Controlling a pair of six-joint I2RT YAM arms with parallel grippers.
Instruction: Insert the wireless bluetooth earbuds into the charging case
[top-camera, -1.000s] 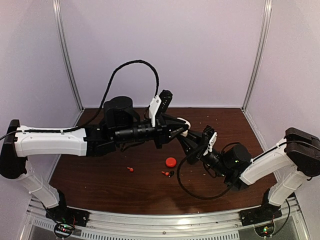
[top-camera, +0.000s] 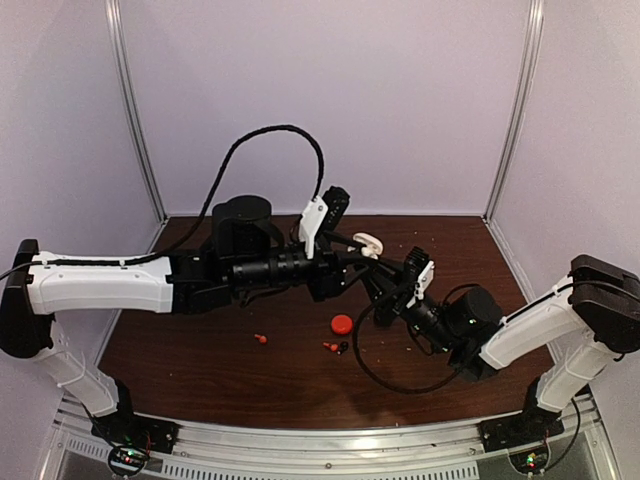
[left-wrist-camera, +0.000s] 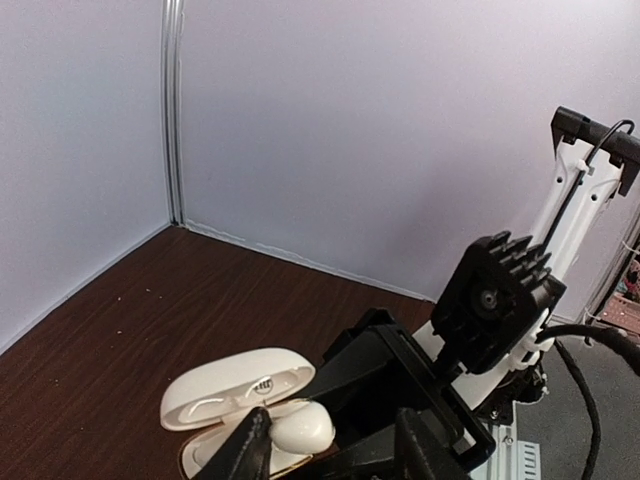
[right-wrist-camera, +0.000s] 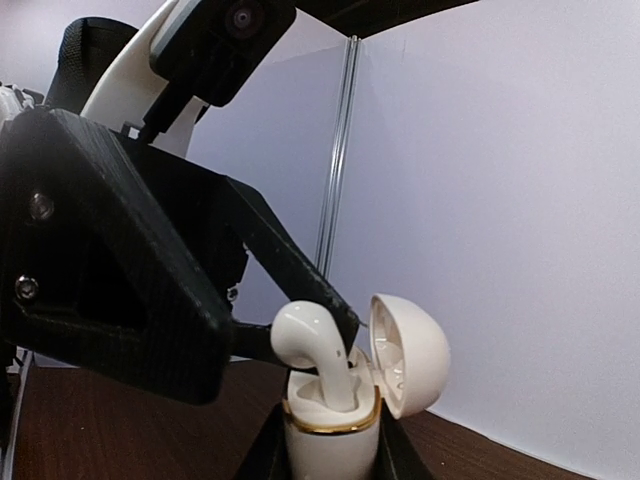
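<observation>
The white, gold-rimmed charging case (right-wrist-camera: 331, 450) is held upright in my right gripper, its lid (right-wrist-camera: 412, 355) swung open. A white earbud stands with its stem down in the case, head above the rim; in the left wrist view the same earbud (left-wrist-camera: 303, 429) is at the case's mouth. My left gripper is at the case, fingers part open on either side of the earbud's area; whether they touch it I cannot tell. In the top view both grippers meet around the case (top-camera: 367, 245).
On the wooden table (top-camera: 200, 370) lie a red round piece (top-camera: 341, 324), small red bits (top-camera: 261, 338) and a small dark piece (top-camera: 343, 347). Pale walls enclose the back and sides. The front of the table is mostly clear.
My left arm has shifted slightly right, and its finger area now looks more spread around the case. The right arm looks unchanged.
</observation>
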